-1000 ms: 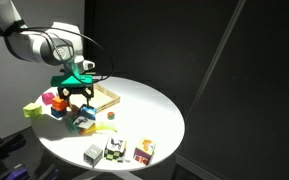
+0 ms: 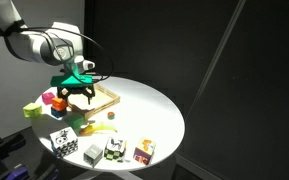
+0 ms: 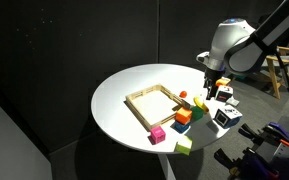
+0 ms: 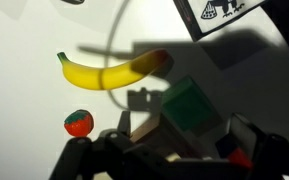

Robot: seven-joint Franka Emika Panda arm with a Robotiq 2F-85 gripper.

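Observation:
My gripper is open above the table, its dark fingers wide apart at the bottom of the wrist view. A green cube [image 4: 189,106] lies below, in line with the space between them, and nothing is held. The yellow banana [image 4: 109,74] rests to the cube's upper left, with a small red fruit [image 4: 79,123] below it. A white block with dark drawings [image 4: 220,10] is partly cut off at the top. In the first exterior view, this printed block [image 2: 64,141] stands near the table's front edge.
A shallow wooden tray [image 3: 135,107] lies on the table. Nearby are orange [image 3: 184,116], blue [image 3: 181,127], pink [image 3: 157,134] and yellow-green [image 3: 183,146] cubes. More printed blocks [image 2: 115,149] line the front. The table's far right [image 2: 154,105] is clear.
A blue shape near the middle of the blocks has gone from that spot. A white printed block now stands at the front left, and the green cube shows clearly. The arm looks much the same.

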